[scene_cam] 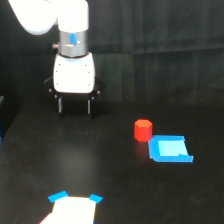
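A small red block (143, 130), with a hexagonal outline, rests on the dark table right of centre. Just beyond its lower right lies a pale blue square (172, 148) edged with blue tape; the block appears to be outside it. High on the left, the white arm comes down to my gripper (75, 106). Its two thin dark fingers (60, 104) stand apart, the fingers open and nothing visible between them. A wide stretch of table separates the gripper from the block.
A pale square (73, 211) with blue tape at its corners lies at the bottom edge, partly cut off, a bit of red beside it. Black curtain (150, 50) hangs behind. The table's middle is clear.
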